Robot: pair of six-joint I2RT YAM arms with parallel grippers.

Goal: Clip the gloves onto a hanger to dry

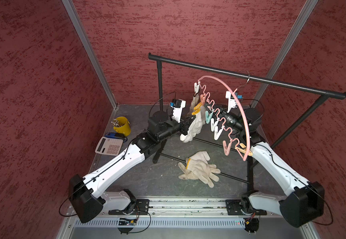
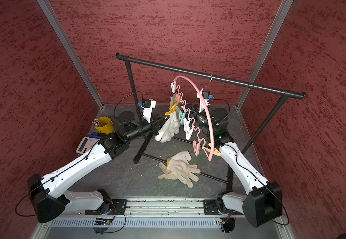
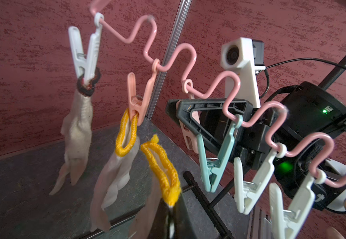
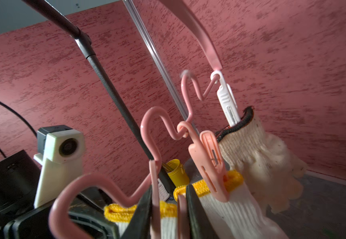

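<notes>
A yellow-cuffed white glove (image 3: 153, 195) hangs from my left gripper, which is shut on its cuff. My right gripper is shut on a pale pink clip (image 4: 155, 199) of the pink hanger (image 1: 242, 111). In the right wrist view, the held glove's yellow cuff (image 4: 121, 213) shows behind that clip; whether cuff and clip touch, I cannot tell. A dark-cuffed glove (image 3: 77, 131) hangs from the white end clip (image 3: 86, 55). Beside it, another yellow-cuffed glove (image 3: 115, 179) hangs from a salmon clip (image 3: 140, 99).
More gloves (image 1: 199, 169) lie on the table below. Free clips, including a teal one (image 3: 216, 159), line the hanger to the right. The hanger hooks over a dark rack bar (image 1: 204, 67). A calculator (image 1: 109, 146) and yellow cup (image 1: 122, 126) stand at left.
</notes>
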